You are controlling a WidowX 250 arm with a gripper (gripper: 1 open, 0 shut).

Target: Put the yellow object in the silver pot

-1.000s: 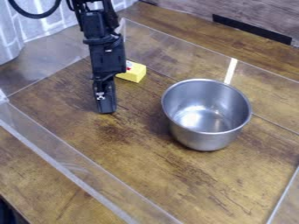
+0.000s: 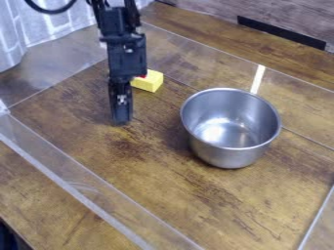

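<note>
The yellow object (image 2: 150, 82), small and block-like, lies on the wooden table just behind and to the right of my gripper (image 2: 121, 114). Part of its left side is covered by the arm. My black gripper points down, its tips low over the table in front of the yellow object and apart from it in the picture. The fingers overlap from this angle, so their spacing is unclear. Right of centre stands the silver pot (image 2: 209, 139), upright and round; the part of its inside that shows looks empty.
Clear panels with pale edges border the wooden table (image 2: 156, 186) at the left and right. A pale strip (image 2: 257, 78) lies behind the pot. Bare wood lies between gripper and pot and across the front.
My gripper has shifted a little to the right and turned slightly, its tips staying low. The yellow object and the silver pot have not moved.
</note>
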